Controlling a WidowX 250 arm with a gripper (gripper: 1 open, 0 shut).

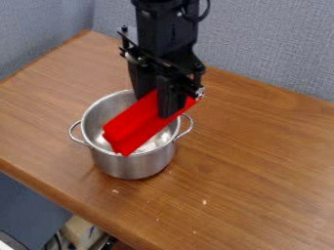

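My black gripper (167, 98) is shut on a long red object (137, 127), held tilted, its lower left end above the front rim of a steel pot (131, 165) with two wire handles. The gripper's body hangs over the pot's back right rim, and the red object hides much of the pot's inside.
The pot stands on a wooden table (248, 186), near its left front edge. The right side and back left of the table are clear. Grey padded walls rise behind and at the left, with a dark blue surface and some cables below the front left edge.
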